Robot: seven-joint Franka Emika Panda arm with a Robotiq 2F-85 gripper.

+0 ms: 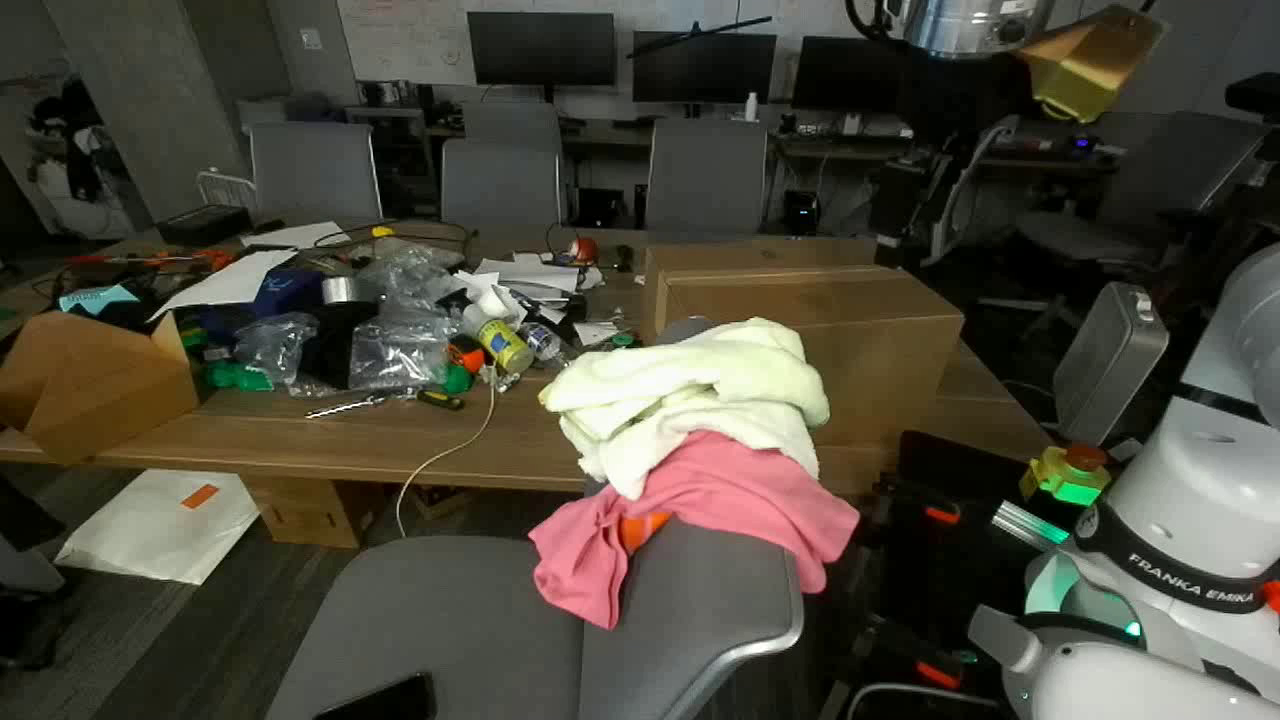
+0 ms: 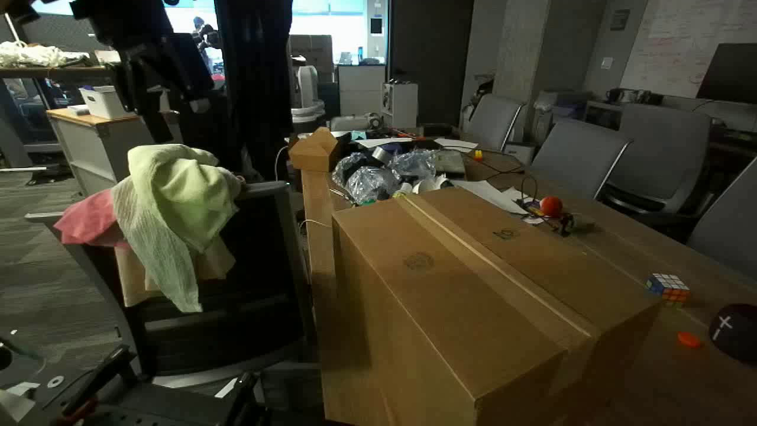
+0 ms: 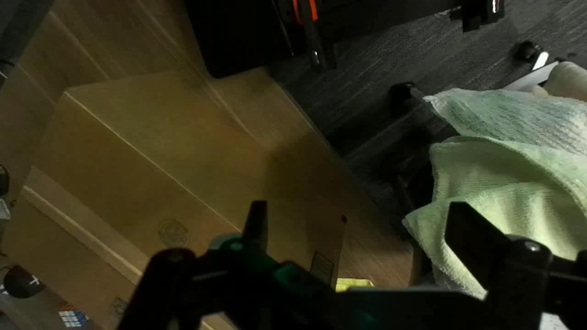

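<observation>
My gripper stands open, its two dark fingers wide apart and nothing between them. In exterior view 1 the gripper hangs at the upper right, above the level of the table. A pale yellow-green towel lies bunched over the top of a grey chair's backrest, partly covering a pink cloth. A bit of orange shows beneath the pink one. The wrist view has the towel at the right, lower than the fingers and partly behind the right one. In exterior view 2 the gripper appears above the towel, apart from it.
A large closed cardboard box takes up the near end of the wooden table. Plastic bags, papers and tools clutter the far end. A Rubik's cube sits beyond the box. The chair's seat holds a dark flat object.
</observation>
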